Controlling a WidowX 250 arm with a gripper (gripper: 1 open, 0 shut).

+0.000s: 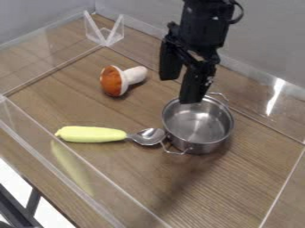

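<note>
My black gripper [180, 82] hangs at top centre, pointing down with its fingers open and apart, just above the back rim of a steel pot [197, 131]. Left of it lies an orange-and-white toy mushroom [120, 78]. A spoon with a pale yellow handle [92, 134] lies at the lower left, its metal bowl beside the pot's left side.
A clear plastic stand [105, 32] stands at the back left. A wall runs along the back. The wooden table [179, 191] is clear at the front and right, with clear low edging along the left.
</note>
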